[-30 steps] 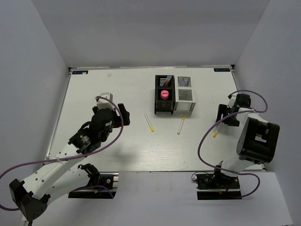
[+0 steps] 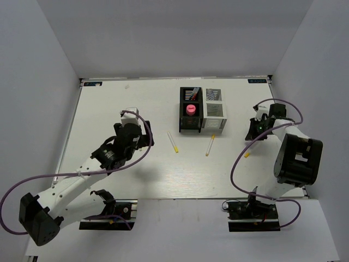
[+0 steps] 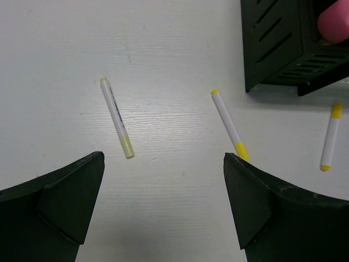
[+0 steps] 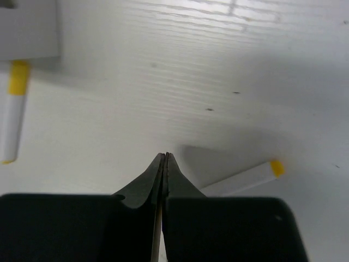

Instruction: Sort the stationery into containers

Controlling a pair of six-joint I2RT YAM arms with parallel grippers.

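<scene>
My left gripper stands open over the table, empty, with a pale yellow-tipped pen [image 3: 116,117] and a yellow-capped marker [image 3: 229,123] beyond its fingers. Another marker [image 2: 210,145] lies right of these. At the right, my right gripper is shut, nothing visible between its fingertips, above a marker [image 4: 244,177] partly hidden behind it. The black container [image 2: 190,123] holds a pink cylinder [image 2: 191,109] and some red items [image 2: 194,93]; a white two-compartment container [image 2: 214,123] stands against its right side.
The white table [image 2: 136,180] is clear at back left and along the front middle. Grey walls border the back and sides.
My right gripper has shifted left and up in the top view and its fingers have closed. My left arm has moved slightly right.
</scene>
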